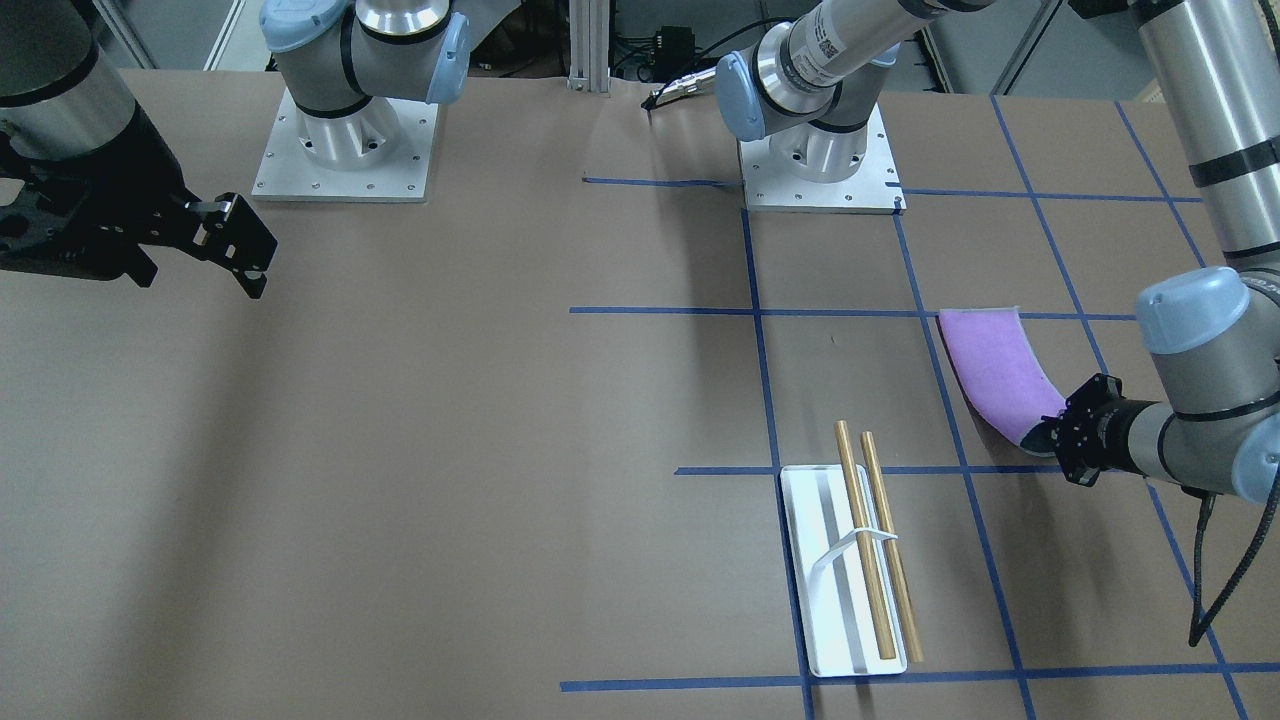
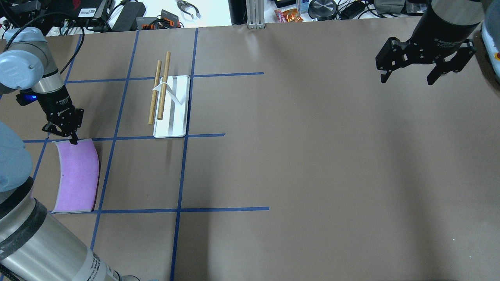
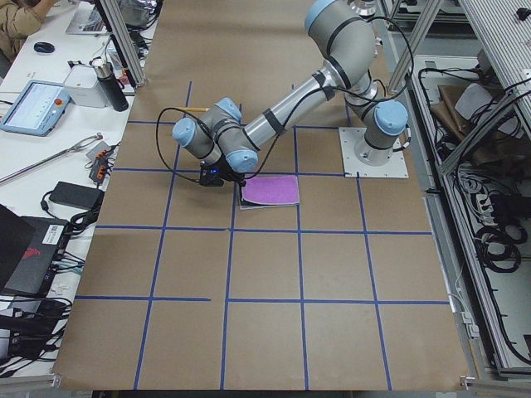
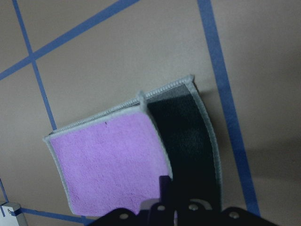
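Observation:
A purple cloth [image 1: 990,360] with a grey border lies on the taped grid; in the top view the cloth [image 2: 77,175] has its gripper-side edge drawn up. In the left wrist view the purple layer [image 4: 106,160] lies partly over a dark layer [image 4: 183,136], shifted off it. My gripper [image 1: 1053,432] is at that edge, its fingertips on or just at the cloth. Whether it is shut on the cloth cannot be seen clearly.
A white tray [image 1: 816,600] with two wooden sticks lies nearer the front camera. Other arms stand at the back, and another gripper [image 2: 408,65] hangs over the bare part of the table.

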